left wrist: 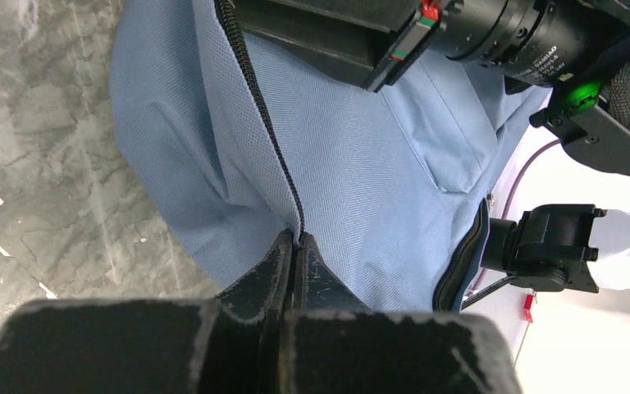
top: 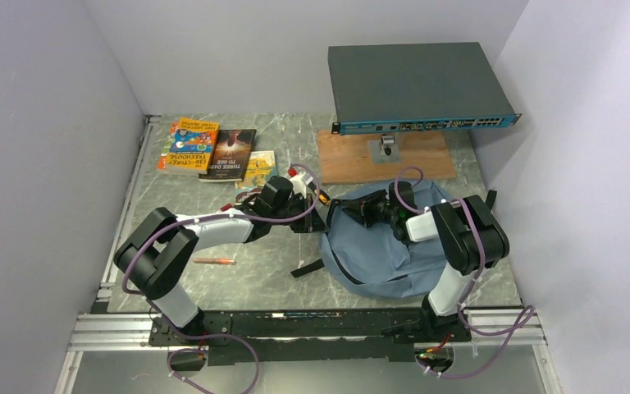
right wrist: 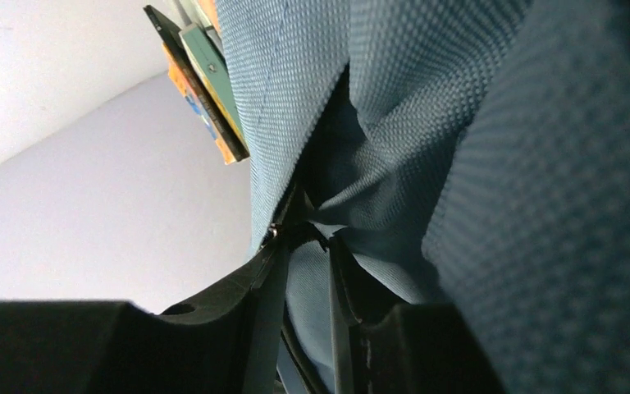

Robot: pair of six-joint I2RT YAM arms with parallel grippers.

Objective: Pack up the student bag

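Observation:
The blue bag [top: 385, 263] lies open on the right half of the table. My left gripper [top: 318, 222] is at its left edge, shut on the zippered edge [left wrist: 258, 115], which runs up from between the fingertips in the left wrist view. My right gripper is inside the bag's upper left part, its fingers slightly apart near a dark zipper edge; whether fabric is between them is unclear.
Books [top: 193, 148] lie at the back left, a pen [top: 213, 261] at the front left. A wooden board [top: 340, 160] and a grey metal box [top: 410, 78] stand behind the bag.

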